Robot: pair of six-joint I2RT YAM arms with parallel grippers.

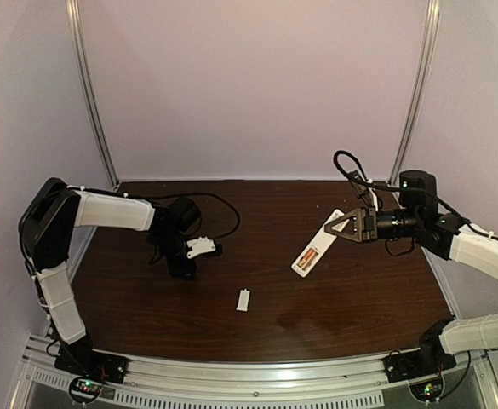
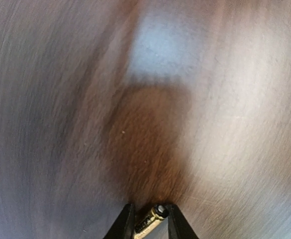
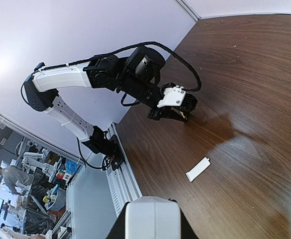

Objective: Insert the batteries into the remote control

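Note:
The white remote (image 1: 313, 251) is held up at the right by my right gripper (image 1: 342, 225), which is shut on its upper end; an orange battery shows in its open compartment. In the right wrist view the remote's white end (image 3: 152, 219) fills the space between the fingers. My left gripper is low over the table at the left, and a gold-and-black battery (image 2: 148, 224) lies between its fingertips; whether they grip it I cannot tell. The white battery cover (image 1: 243, 300) lies on the table at front centre.
The dark wooden table (image 1: 257, 204) is mostly clear at the back and middle, bounded by pale walls and a metal front rail (image 1: 257, 365).

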